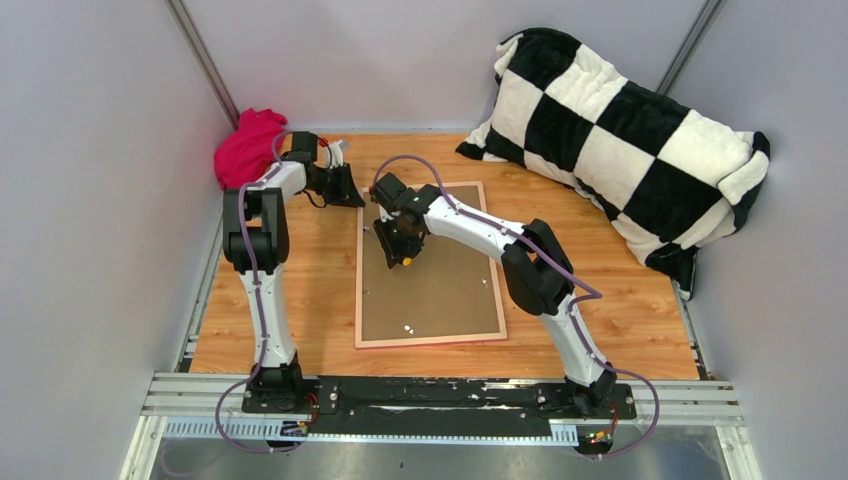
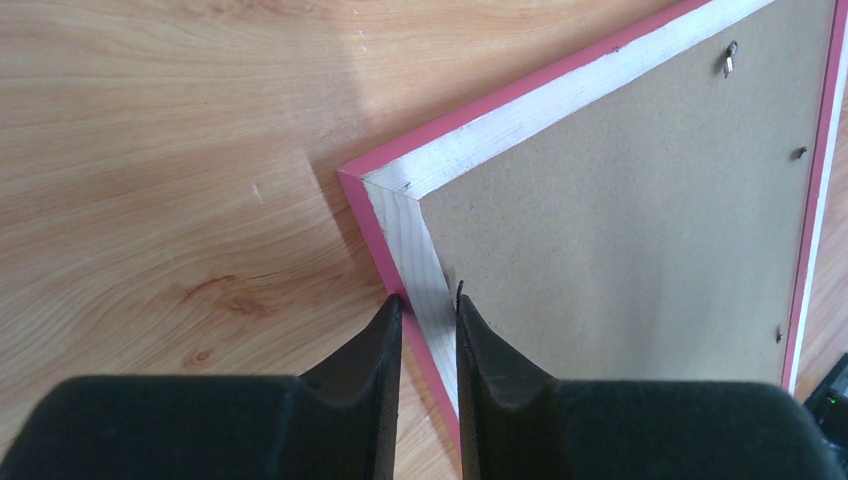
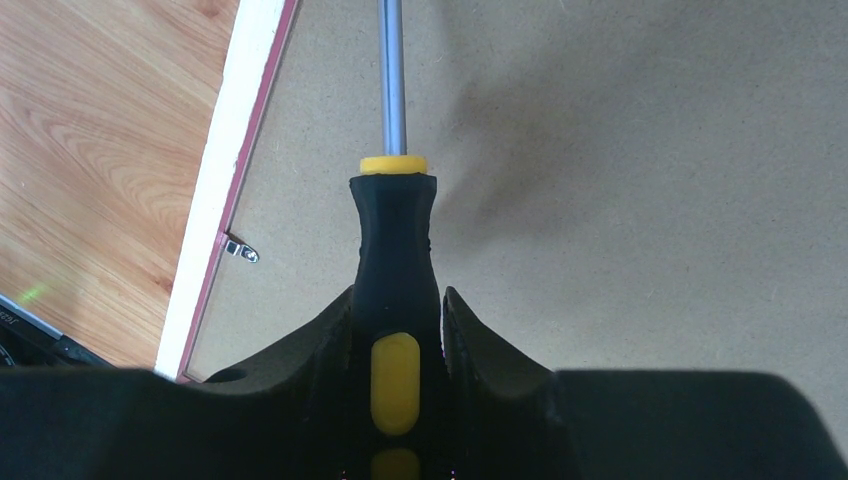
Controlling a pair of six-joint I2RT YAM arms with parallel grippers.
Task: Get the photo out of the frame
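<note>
The picture frame [image 1: 440, 300] lies back-up on the wooden table, its brown backing board [image 2: 630, 240] held in a pink-edged wooden rim with small metal tabs [image 3: 240, 250]. At its back-left corner my left gripper is shut on the rim. Over the board, toward the left half, my right gripper is shut on a screwdriver [image 3: 393, 230] with a black-and-yellow handle. Its shaft runs along above the board, and its tip is out of view in the right wrist view.
A checkered pillow [image 1: 620, 140] lies along the back right of the table, and a red cloth [image 1: 245, 150] sits at the back left. Bare wood [image 1: 270, 320] shows left of the frame and to its right, partly under the right arm.
</note>
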